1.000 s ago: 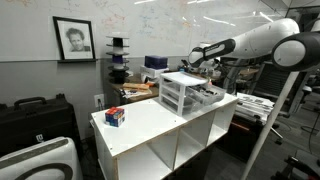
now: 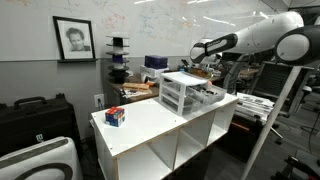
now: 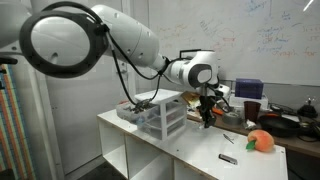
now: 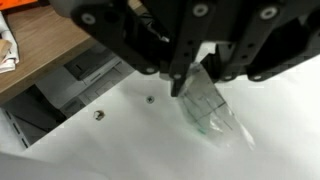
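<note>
In the wrist view my gripper is shut on a clear, crinkled plastic packet (image 4: 211, 108) with a small green mark. The packet hangs from the fingertips over a white surface, its far end blurred. Exterior view 2 shows the gripper (image 3: 211, 103) beside the white drawer unit (image 3: 165, 120), towards the wall. From exterior view 1, the gripper sits behind the drawer unit (image 2: 178, 96), mostly hidden; the packet cannot be made out there.
On the white cabinet top (image 2: 139, 125) stands a red-and-blue box (image 2: 115, 117). An orange-pink round object (image 3: 260, 141) and a dark marker (image 3: 228, 159) lie on the top in exterior view 2. Dark pans (image 3: 282, 126) stand behind. The cabinet top's front part is mostly bare.
In exterior view 1 the arm's wrist has shifted slightly to the right. The drawer unit and the red-and-blue box have stayed put.
</note>
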